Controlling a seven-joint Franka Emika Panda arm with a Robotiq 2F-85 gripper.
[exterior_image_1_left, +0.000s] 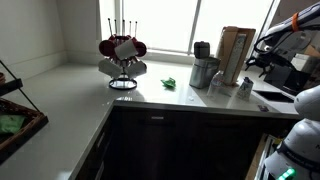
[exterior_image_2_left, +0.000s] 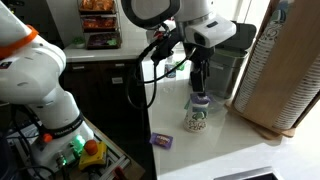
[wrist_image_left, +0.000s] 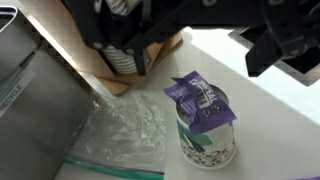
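Observation:
My gripper is open, its two dark fingers spread apart at the top of the wrist view with nothing between them. Beneath it stands a white patterned cup. A purple packet pokes out over the cup's rim; other contents are hidden. In exterior view 2, the gripper hangs just above the cup and partly covers its top. A second purple packet lies flat on the counter, apart from the cup. From exterior view 1, the cup looks small, at the counter's right end.
Close to the cup lies a clear plastic bag. A grey bin and a tall brown box stand behind. Farther left are a mug rack and a green cloth. Bare counter surrounds the loose packet.

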